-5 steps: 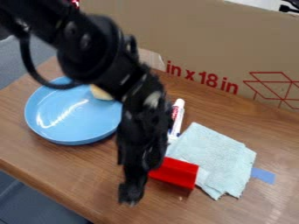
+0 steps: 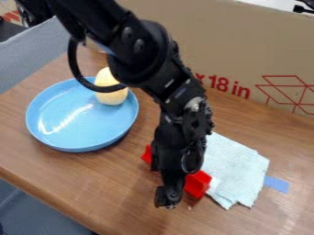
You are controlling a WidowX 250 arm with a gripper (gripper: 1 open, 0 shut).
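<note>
My gripper (image 2: 172, 193) points down over a red object (image 2: 197, 184), which lies on the wooden table between it and a folded light-blue cloth (image 2: 237, 172). The arm hides part of the red object, which shows on both sides of the gripper. The gripper is open; whether the red object sits between its fingers is hard to tell. A blue plate (image 2: 68, 119) sits at the left, with a pale yellow object (image 2: 108, 90) at its back edge, partly behind the arm.
A cardboard box (image 2: 245, 50) stands along the back. A strip of blue tape (image 2: 276, 184) lies right of the cloth. The table's front left edge borders a lower grey area. The table's front right is clear.
The gripper has shifted right and up in the view, over the red object, more of which now shows left of the arm. A white object seen a second ago is now hidden behind the arm.
</note>
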